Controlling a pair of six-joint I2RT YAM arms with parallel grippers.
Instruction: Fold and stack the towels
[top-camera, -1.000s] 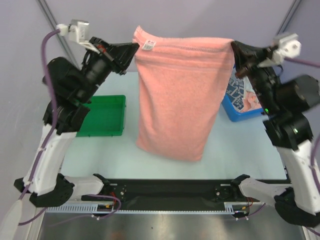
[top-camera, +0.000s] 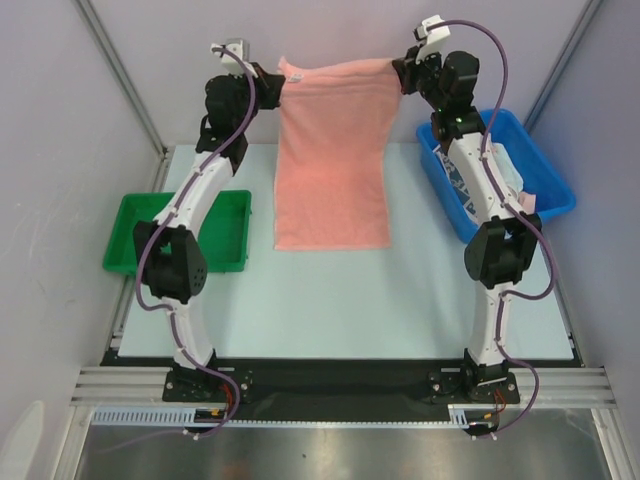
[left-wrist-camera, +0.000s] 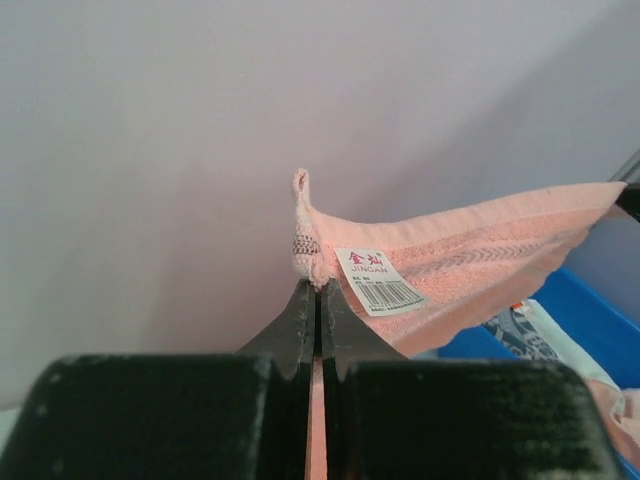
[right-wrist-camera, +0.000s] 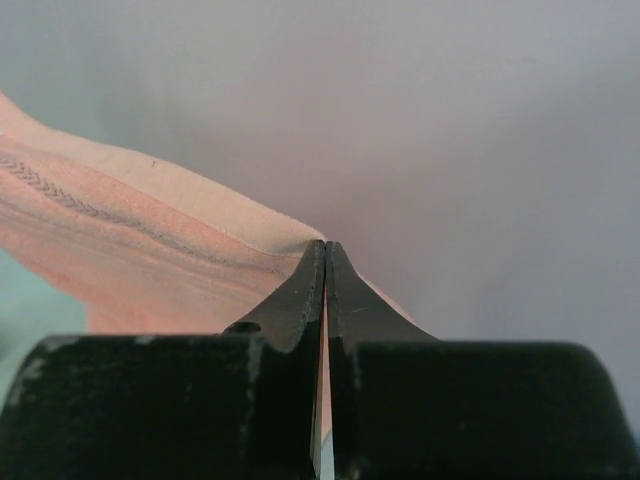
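A pink towel (top-camera: 330, 190) hangs stretched between both grippers at the back of the table, its lower part lying flat on the white surface. My left gripper (top-camera: 277, 88) is shut on one top corner. In the left wrist view that towel corner (left-wrist-camera: 306, 240) rises from the fingertips, close to a white label (left-wrist-camera: 380, 282). The other top corner is pinched by my right gripper (top-camera: 402, 75), also shut. In the right wrist view, the towel's edge (right-wrist-camera: 230, 215) runs into the closed fingertips. The top edge sags slightly between the two.
An empty green bin (top-camera: 227, 264) stands on the left. On the right, a blue bin (top-camera: 545, 190) holds more cloths (top-camera: 506, 168), under my right arm. The white table (top-camera: 330, 310) is clear in front of the towel.
Both arms have drawn back and lowered toward the far side, holding the towel's corners. Its bottom edge, before near the front, now lies flat around mid-table.
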